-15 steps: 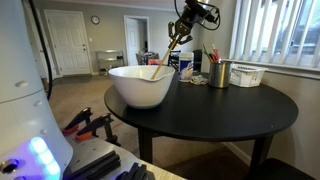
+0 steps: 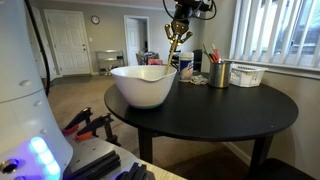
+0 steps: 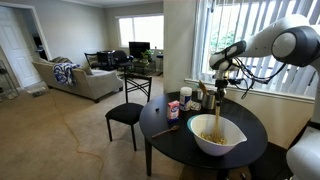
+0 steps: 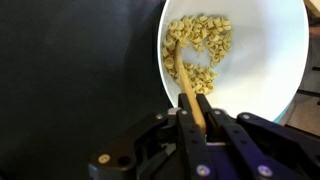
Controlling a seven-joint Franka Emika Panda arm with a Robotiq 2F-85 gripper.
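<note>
A large white bowl (image 2: 145,88) stands near the edge of the dark round table (image 2: 225,115). Inside it lies a layer of tan, pasta-like pieces (image 4: 206,38). My gripper is shut on a long wooden utensil (image 4: 187,80), whose far end reaches down among the pieces. In the first exterior view the gripper (image 2: 180,32) is above the bowl's right side, holding the utensil (image 2: 174,50) tilted. The bowl's wall hides the utensil's lower end there. From the second exterior view the bowl (image 3: 216,140) shows the pieces and the utensil standing in it.
A metal canister with utensils (image 2: 219,74), a white basket (image 2: 246,76) and a white-lidded jar (image 2: 186,66) stand behind the bowl. A pink package (image 3: 173,114) and a wooden spoon (image 3: 167,131) are left of it. The table's right side is clear.
My gripper has shifted slightly to the left with the utensil. The utensil has swung more upright, its lower part moving right inside the bowl. The bowl stays put.
</note>
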